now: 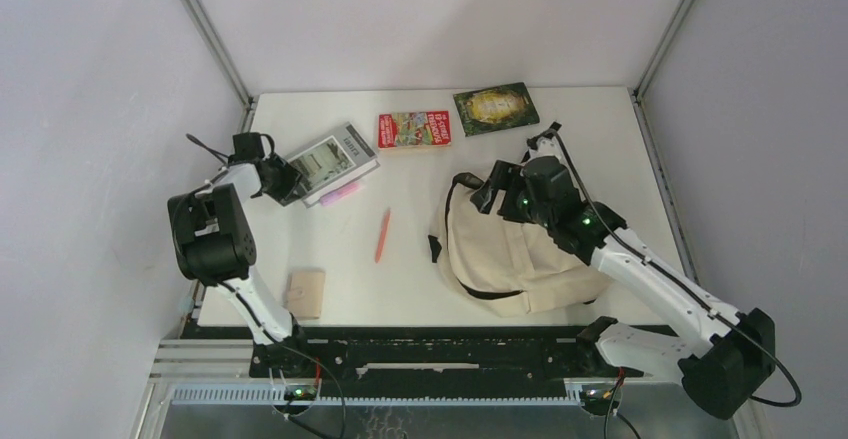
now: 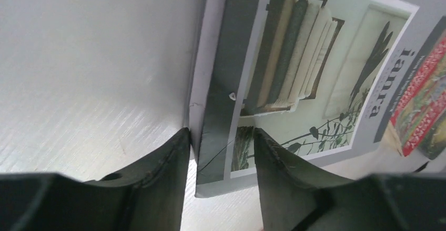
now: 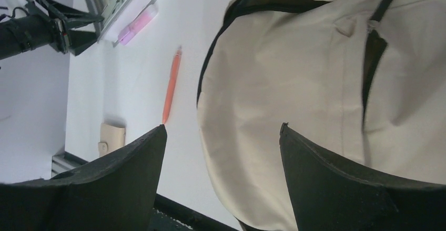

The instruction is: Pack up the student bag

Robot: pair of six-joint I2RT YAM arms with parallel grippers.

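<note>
A thick grey book (image 1: 325, 164) with a picture cover lies aslant at the back left. My left gripper is at its near corner: one finger is against the page-edge side and the other overlaps the cover. The fingers stand part open around that corner; whether they press on it does not show. The beige bag (image 3: 273, 78) lies flat at the right, its dark-edged opening towards the left. Over the bag my right gripper is open and empty. A pink marker (image 1: 340, 194) lies beside the grey book, and an orange pen (image 1: 383, 235) in mid-table.
A red book (image 1: 414, 129) and a dark green book (image 1: 496, 108) lie along the back. Near the front left edge is a tan pouch-like item (image 1: 305, 294). Bare tabletop surrounds the orange pen.
</note>
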